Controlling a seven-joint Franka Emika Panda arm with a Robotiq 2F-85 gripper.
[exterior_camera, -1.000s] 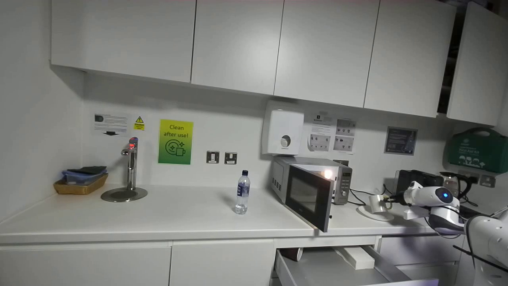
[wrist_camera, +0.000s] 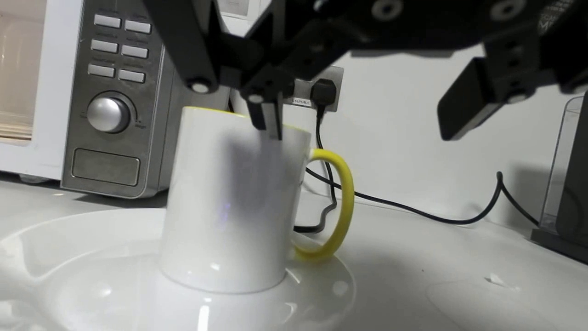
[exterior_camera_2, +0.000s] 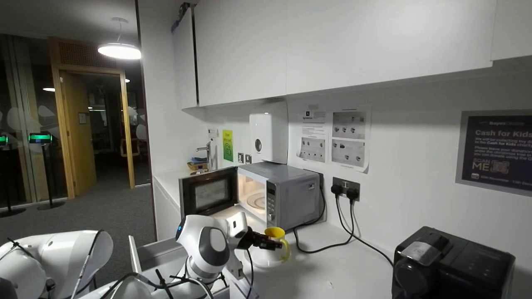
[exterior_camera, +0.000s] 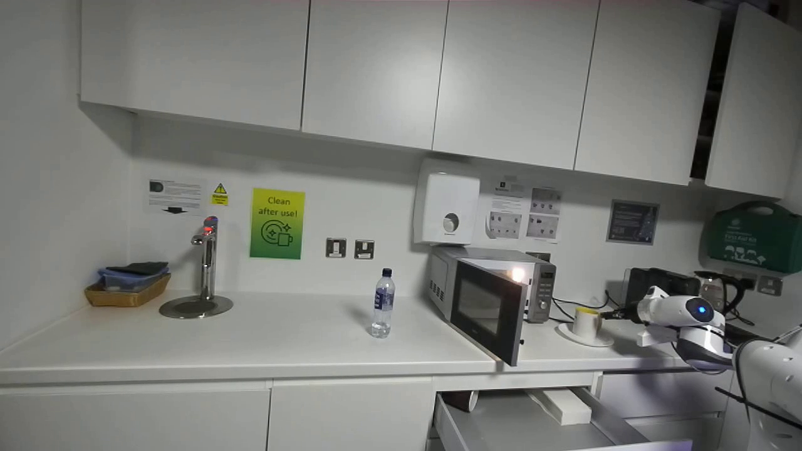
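Observation:
A white mug point(wrist_camera: 231, 204) with a yellow inside and yellow handle point(wrist_camera: 346, 201) stands upright on a white plate point(wrist_camera: 44, 231). In exterior view 1 the same mug point(exterior_camera: 584, 324) and plate point(exterior_camera: 565, 331) are on the counter just right of the microwave. My gripper is part open, its fingers apart with nothing held between them. One finger point(wrist_camera: 271, 118) overlaps the mug's rim in the wrist view; whether it touches cannot be told. The other finger point(wrist_camera: 468, 102) is well to the right of the handle, over clear space.
The microwave point(exterior_camera_2: 299, 194) has its door point(exterior_camera_2: 208, 192) swung open and its inside lit. Below the counter a drawer point(exterior_camera: 511, 432) is pulled out. Black cables point(exterior_camera_2: 329, 246) run behind the plate. A coffee machine point(exterior_camera_2: 449, 264) stands to the right, a water bottle point(exterior_camera: 383, 304) left of the microwave.
The mug was tilted at my gripper a second ago and now stands upright on the plate. Mug and plate sit slightly further left, and the gripper's fingers have come away from the mug's handle side.

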